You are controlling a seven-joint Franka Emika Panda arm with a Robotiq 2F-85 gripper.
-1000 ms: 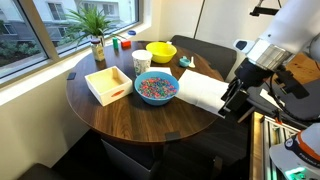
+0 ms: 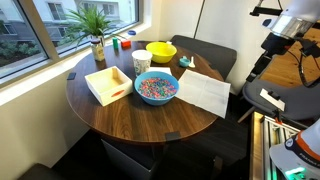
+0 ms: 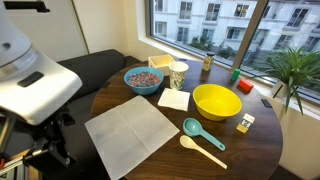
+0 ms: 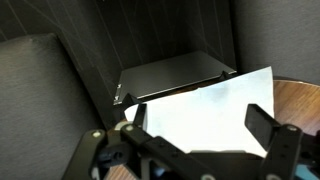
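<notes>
My gripper is open, with nothing between its fingers, and the wrist view looks down past it. Beneath it in that view lies a white sheet, overlapping the edge of the round wooden table. In the first exterior view the gripper hangs at the upper right, above and to the right of the sheet. A blue bowl full of small colourful pieces stands on the table. Behind it are a patterned white cup and a yellow bowl.
A cream box sits at the table's left. A teal scoop, a pale spoon and a small yellow-and-white carton lie near the yellow bowl. A potted plant stands by the window. The table's front is clear.
The arm has lifted and drawn back to the right, away from the sheet. Objects on the table look unmoved.
</notes>
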